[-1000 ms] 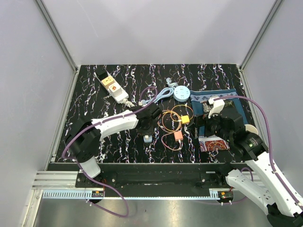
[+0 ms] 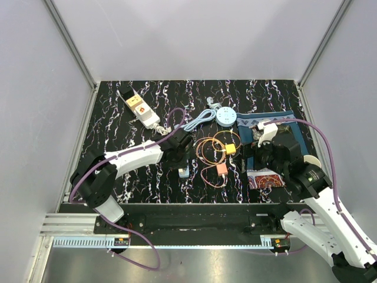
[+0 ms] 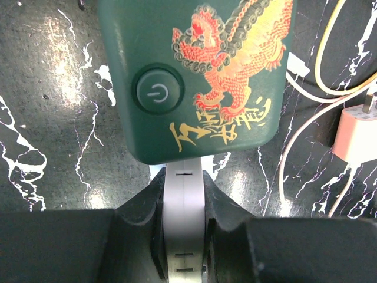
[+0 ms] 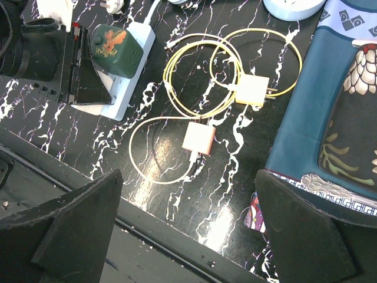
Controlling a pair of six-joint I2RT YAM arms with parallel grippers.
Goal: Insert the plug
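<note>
A green plug block with a dragon print and power button [image 3: 206,88] [image 4: 112,50] sits on or just over a pale blue-white power strip [image 4: 123,94]. My left gripper [image 2: 179,156] is at its near side, shut on something pale that it mostly hides; what exactly, I cannot tell. My right gripper [image 2: 262,153] stands open above the right side of the table, nothing between its fingers.
A pink charger [image 2: 221,169] and yellow charger [image 2: 230,148] with looped cables lie right of the strip. There is a round white socket [image 2: 226,117], another strip [image 2: 141,109] at back left and blue mats [image 4: 300,135] at right.
Over the last second the left arm has shifted slightly to the left and toward the front. The right arm looks still.
</note>
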